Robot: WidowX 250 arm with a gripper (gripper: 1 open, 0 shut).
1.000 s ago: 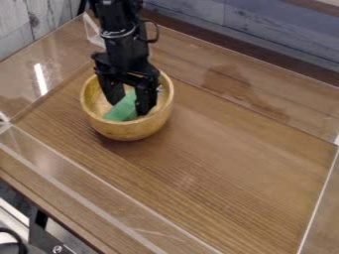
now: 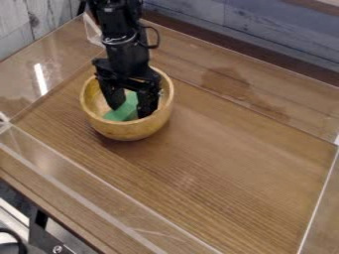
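Note:
A round yellow wooden bowl (image 2: 133,128) stands on the wooden table at the upper left. The black gripper (image 2: 130,95) reaches down from above into the bowl, its fingers around a green object (image 2: 121,112) lying inside. The gripper hides part of that object, and whether the fingers press on it cannot be told.
The table's middle and right side (image 2: 239,169) are clear. A wall runs along the back, and the table's left edge has dark cables beyond it at the lower left. A pale object stands behind the arm at the upper left.
The gripper has shifted slightly down within the bowl.

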